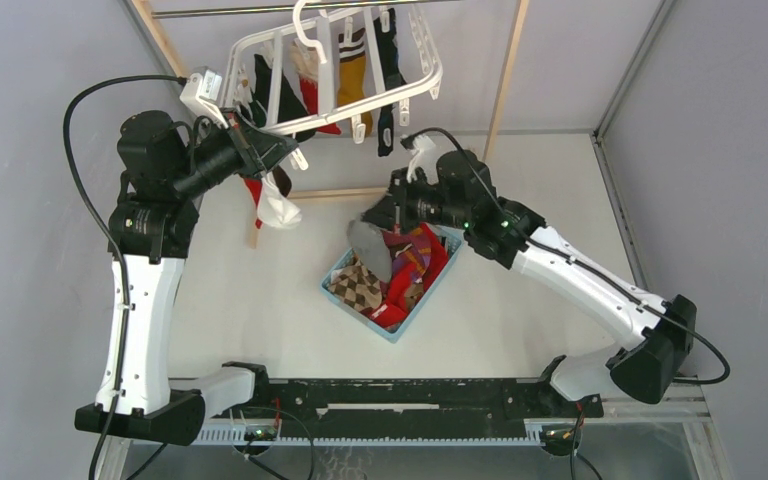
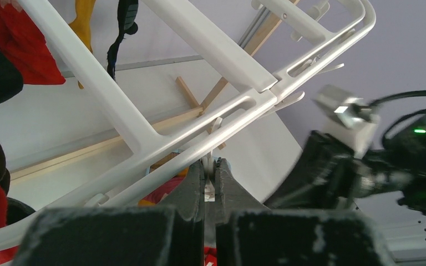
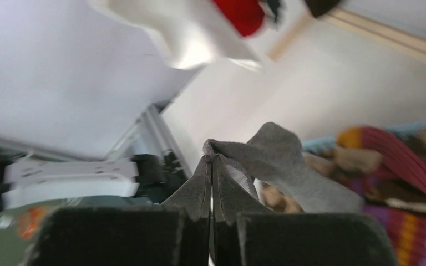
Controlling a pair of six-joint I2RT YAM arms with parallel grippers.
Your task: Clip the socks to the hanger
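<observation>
The white clip hanger (image 1: 326, 60) hangs at the top with several socks on it, among them a yellow sock (image 1: 353, 72) and a white sock (image 1: 277, 205). At its front rail, my left gripper is shut around a small white clip (image 2: 211, 164) under the bar. My right gripper is shut on the edge of a grey sock (image 3: 288, 166). From above, this grey sock (image 1: 368, 248) dangles over the blue basket (image 1: 362, 321), below and right of the hanger.
Inside the basket lie a checkered sock (image 1: 357, 288) and red and purple ones. Wooden rack posts (image 1: 505, 80) stand beside the hanger. On the right, the white floor (image 1: 550, 200) is clear.
</observation>
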